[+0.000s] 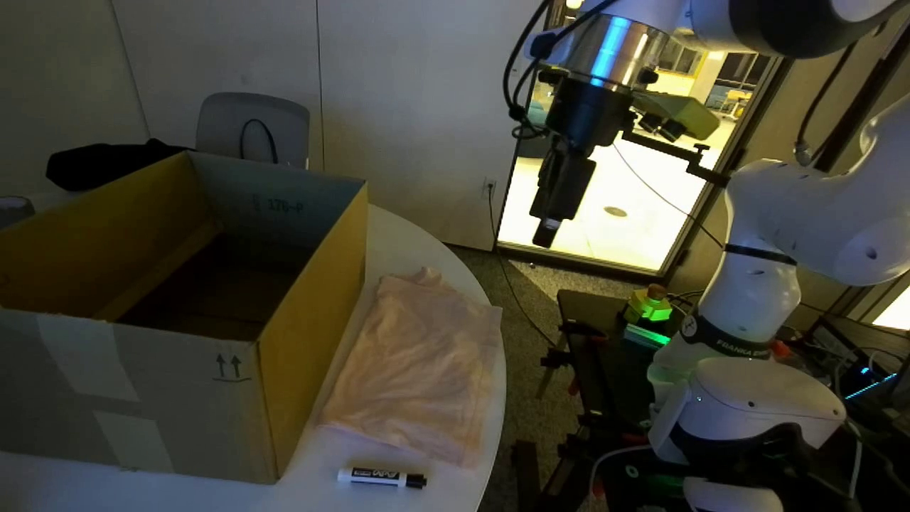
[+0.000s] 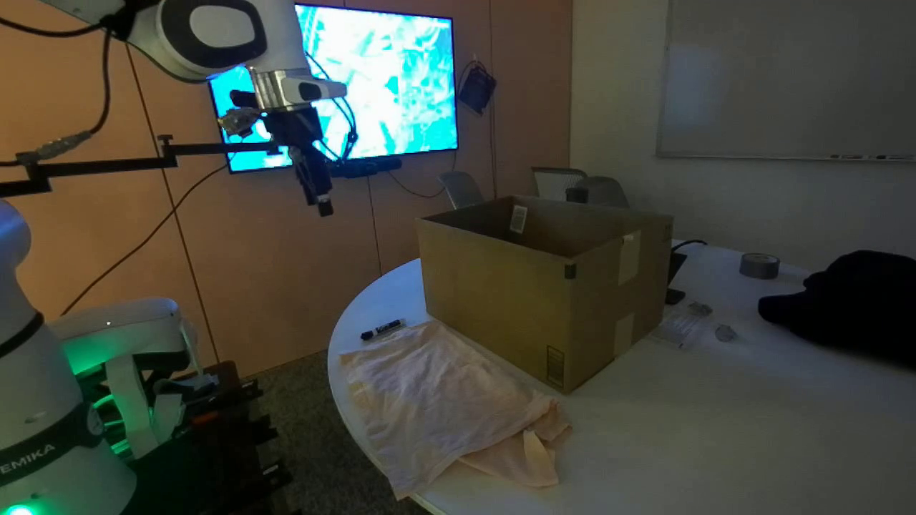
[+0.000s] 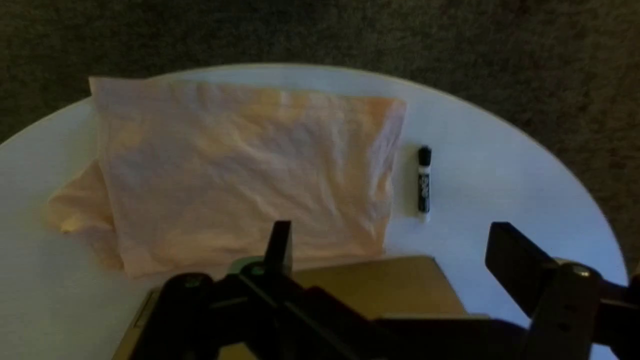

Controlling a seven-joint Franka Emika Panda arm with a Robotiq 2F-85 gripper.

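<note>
My gripper hangs high in the air, away from the table's edge. Its two dark fingers stand wide apart in the wrist view, and nothing lies between them, so the gripper is open. A pale peach cloth lies spread on the white table, one corner folded and bunched at its far end. Beside the cloth, apart from it, rests a black-and-white marker. Next to the cloth stands a large open cardboard box; what shows of its floor in exterior view 1 is dark and looks empty.
The round white table has bare room beyond the box. A roll of tape and a black heap of fabric lie on that side. The box's tall walls rise beside the cloth.
</note>
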